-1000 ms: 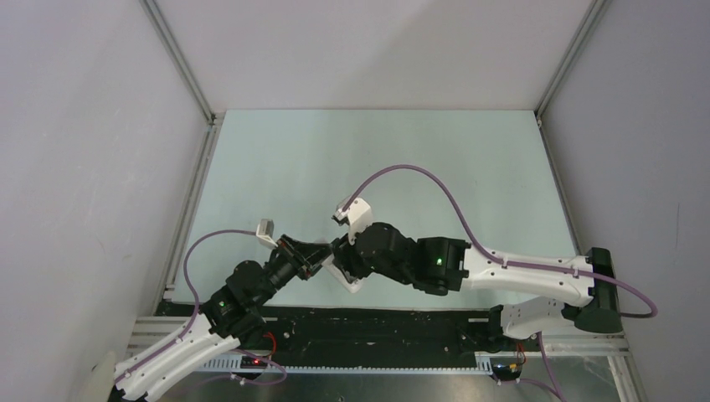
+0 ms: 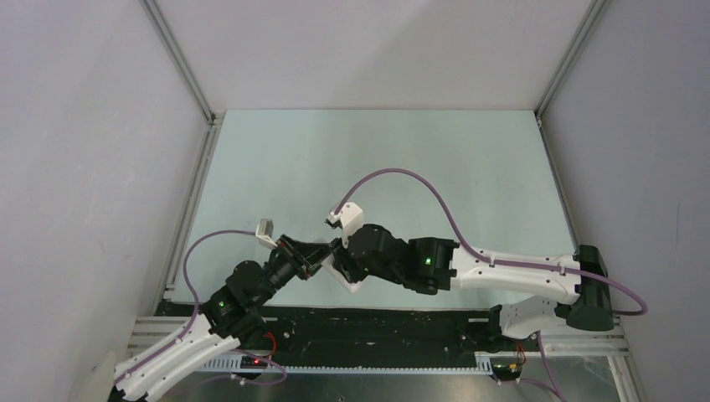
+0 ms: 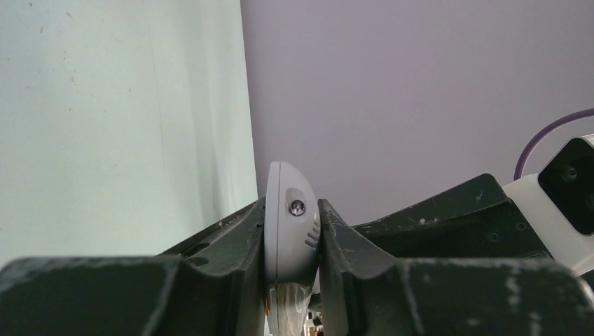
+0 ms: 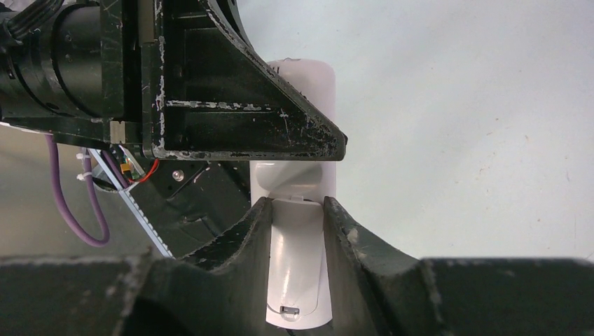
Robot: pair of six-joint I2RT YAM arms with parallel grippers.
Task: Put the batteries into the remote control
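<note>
The white remote control [image 4: 294, 178] is clamped across its middle by my left gripper, whose black finger [image 4: 280, 133] crosses it in the right wrist view. In the left wrist view the remote appears end-on between the left fingers. A smooth white cover [image 4: 297, 245] forms the remote's near end, with a small latch at its bottom. The fingertips of my right gripper lie along both sides of this cover; whether they press on it is unclear. From above, only a white corner of the remote [image 2: 348, 280] shows beneath the grippers. No batteries can be seen.
Most of the pale table [image 2: 377, 142] is bare, especially behind and right of the arms. Its front edge, with a dark strip [image 2: 377, 339] beyond, runs close to the remote. Purple cables [image 2: 435, 194] loop above both arms.
The right arm has shifted slightly left over the last second. My left arm has stayed still.
</note>
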